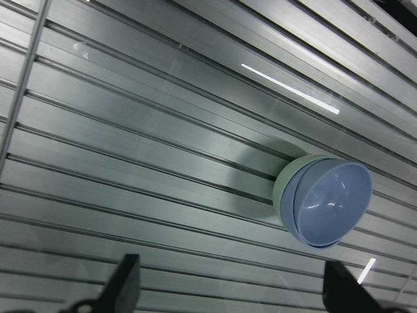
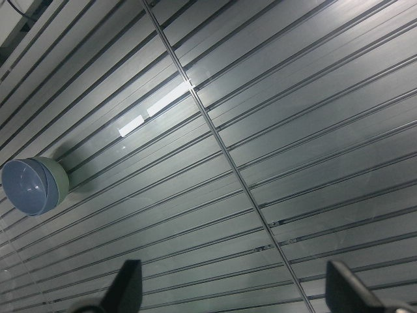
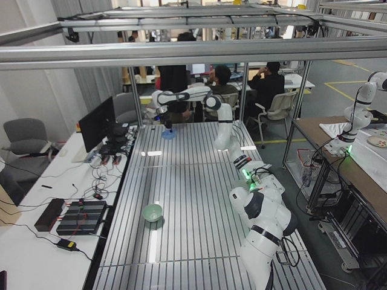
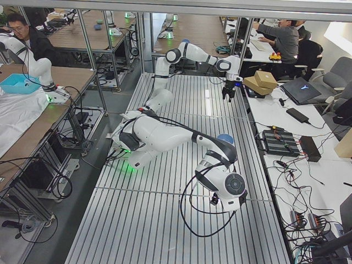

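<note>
In the left wrist view, two blue bowls (image 1: 332, 205) sit nested in a pale green bowl (image 1: 281, 186); the right wrist view shows a similar stack (image 2: 26, 186). The camera left view has a green bowl (image 3: 152, 211) near the front and a blue item (image 3: 169, 135) below the far arm's gripper. A blue bowl (image 4: 225, 138) is partly hidden behind the near arm in the camera right view. My left gripper and right gripper have widely separated fingertips over bare table, holding nothing visible.
The slatted metal table (image 4: 154, 231) is mostly clear. Side desks carry monitors (image 3: 95, 121), power boxes (image 3: 81, 217), cables and cardboard boxes (image 4: 265, 80). Frame posts and rails surround the table; a neighbouring bench with another arm stands alongside.
</note>
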